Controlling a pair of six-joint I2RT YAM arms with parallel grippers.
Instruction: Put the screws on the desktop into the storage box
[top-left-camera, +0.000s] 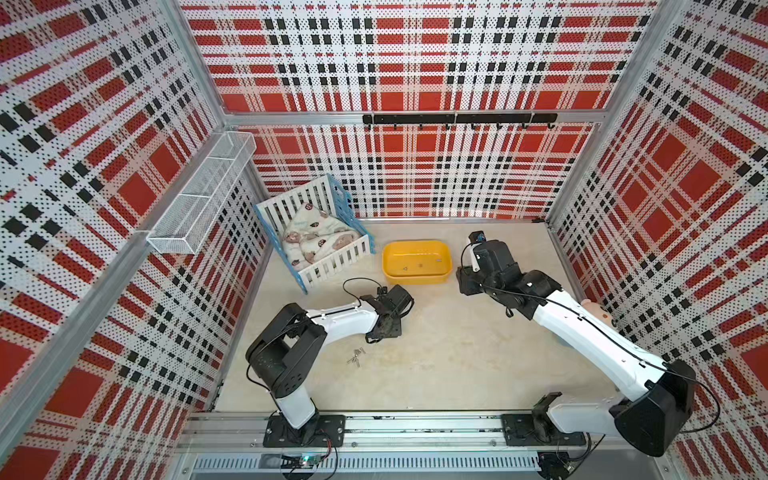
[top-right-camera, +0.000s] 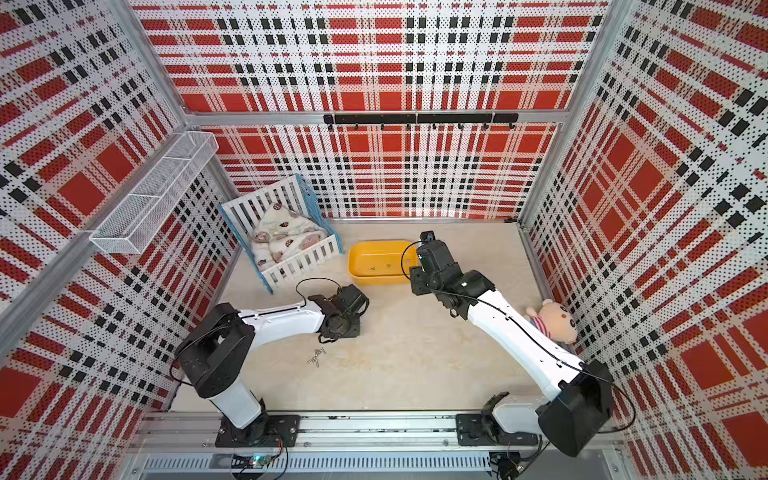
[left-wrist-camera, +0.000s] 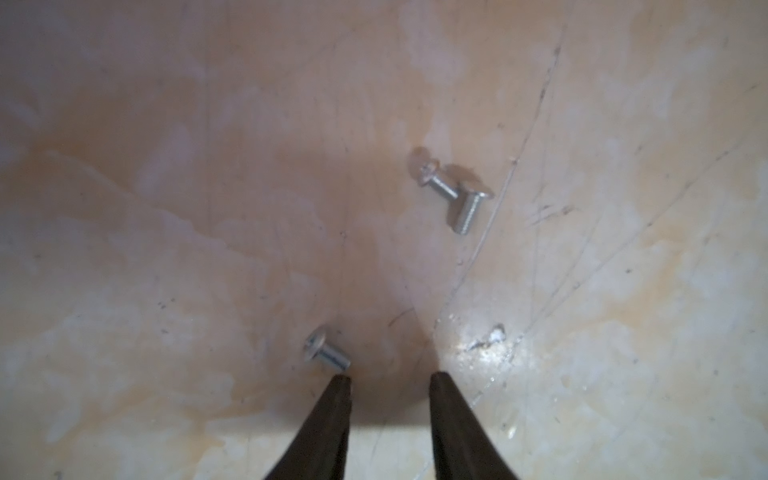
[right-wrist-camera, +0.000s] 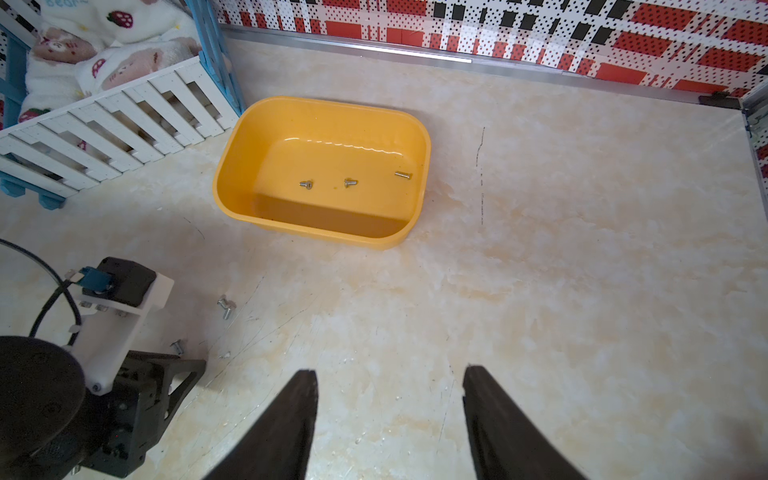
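My left gripper is open, low over the tabletop, its fingertips just beside a screw (left-wrist-camera: 328, 352). Two more screws (left-wrist-camera: 467, 209) lie touching or nearly touching beyond them in the left wrist view. A small cluster of screws (top-left-camera: 356, 357) also shows on the table below the left arm's head. The yellow storage box (right-wrist-camera: 320, 136) stands at the back centre with three screws in it. My right gripper is open, raised right of the box, with nothing between its fingers.
A toy cot (top-left-camera: 312, 224) with a blanket stands at the back left, near the box. A plush toy (top-right-camera: 550, 322) sits at the right wall. A wire basket (top-left-camera: 196, 200) hangs on the left wall. The table's right middle is clear.
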